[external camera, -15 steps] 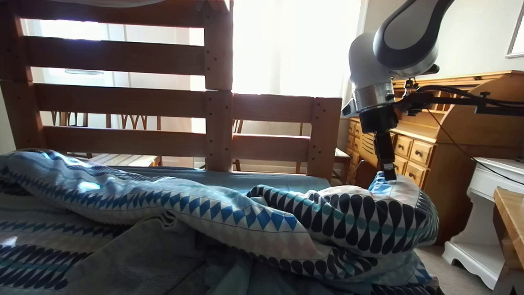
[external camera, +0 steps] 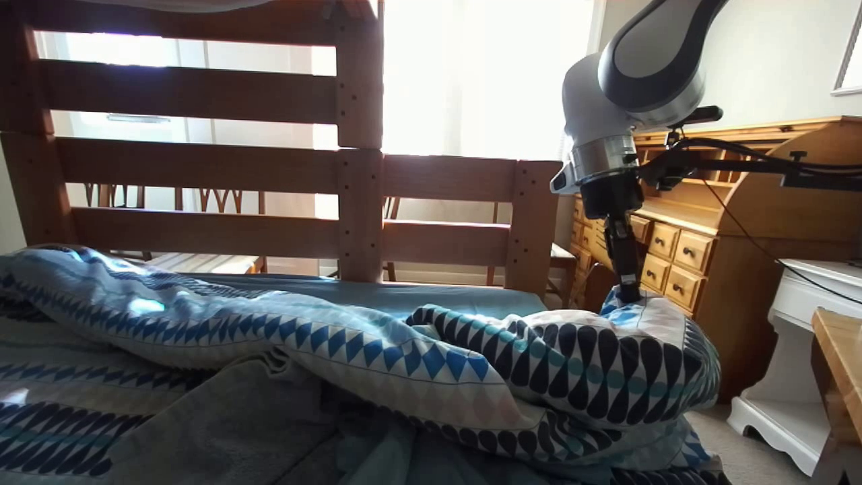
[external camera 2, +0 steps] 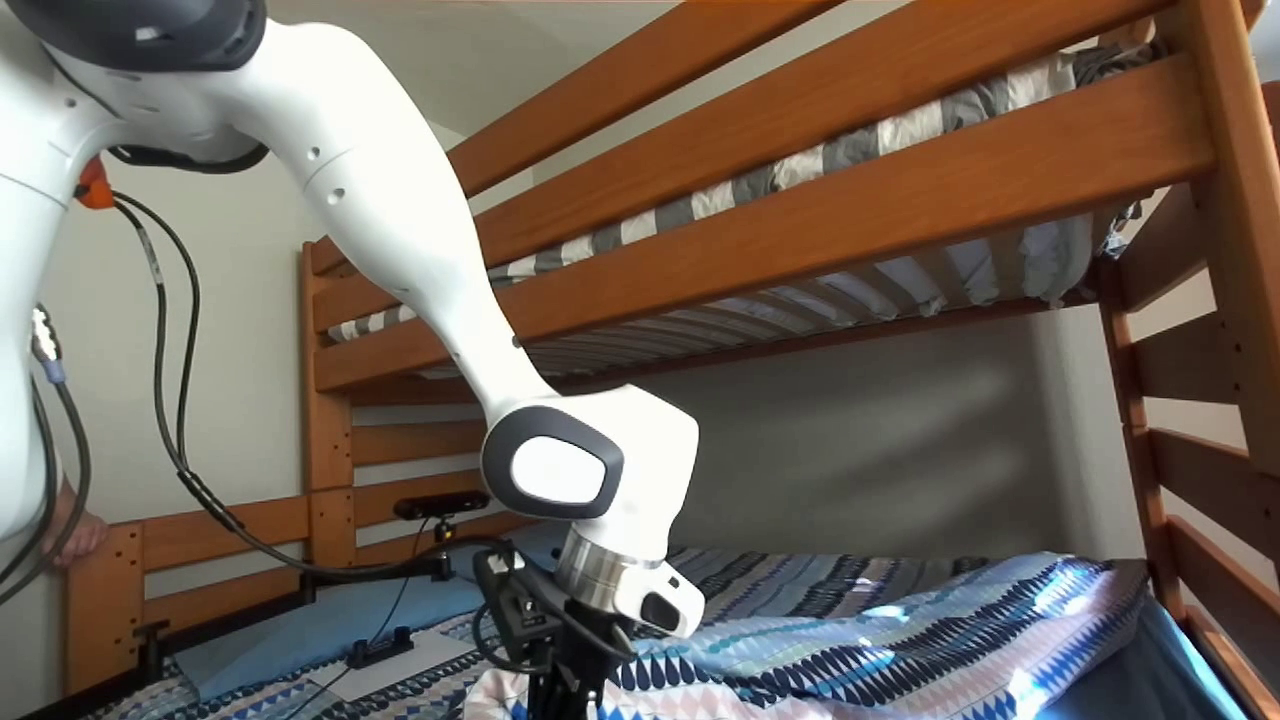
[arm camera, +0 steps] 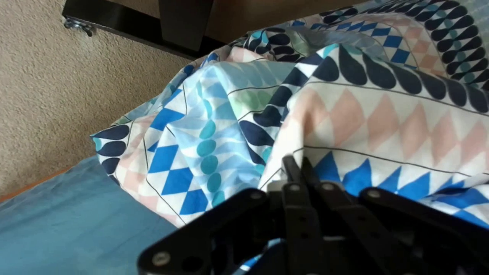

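Observation:
A patterned duvet (external camera: pixel 372 347), white with blue diamonds, dark drops and pink shapes, lies bunched along the bed. At its right end in exterior view 1, my gripper (external camera: pixel 630 298) points down into a raised fold. The wrist view shows my gripper shut on the duvet (arm camera: pixel 366 119), its fingertips close together with a pinch of cloth between them. In exterior view 2 the duvet (external camera 2: pixel 840 654) runs off to the right, and the fingertips are out of sight below the frame.
A blue sheet (arm camera: pixel 68 220) covers the mattress beside the duvet. Wooden rails (external camera: pixel 202 170) stand behind, and an upper bunk (external camera 2: pixel 840 204) hangs overhead. A black stand foot (arm camera: pixel 123 23) rests on the carpet. To the right are a wooden desk (external camera: pixel 751 267) and a white nightstand (external camera: pixel 796 339).
The arm has shifted slightly left in exterior view 1.

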